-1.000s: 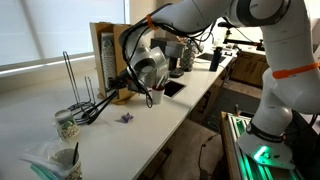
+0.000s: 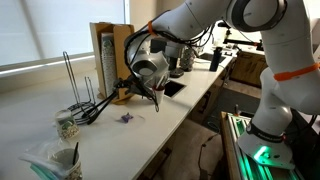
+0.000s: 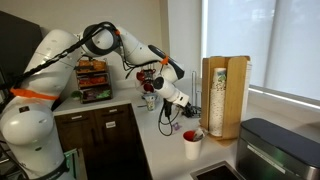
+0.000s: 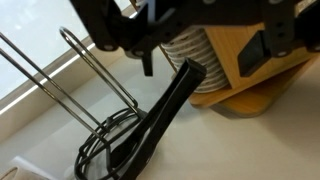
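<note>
In the wrist view my gripper has its two dark fingers apart, with nothing visibly gripped. Below and between them in that view lies the upper end of a black handle [image 4: 165, 120]; how far it is from the fingers I cannot tell. The handle leans on a wire rack [image 4: 98, 135] with a round base. From the side, the gripper [image 2: 127, 86] hangs low over the white counter, just right of the rack [image 2: 72, 84] and its black utensil [image 2: 90, 112].
A wooden stand [image 4: 262, 95] with a stack of patterned cups [image 4: 190, 48] stands close behind the gripper. A glass jar [image 2: 67, 126], a cup with utensils [image 2: 68, 160] and a small purple item [image 2: 126, 118] are on the counter. The counter's middle is mostly clear.
My arm's wrist and gripper have come down towards the counter over the last second, covering more of the white container behind. The rack and other objects have stayed in place.
</note>
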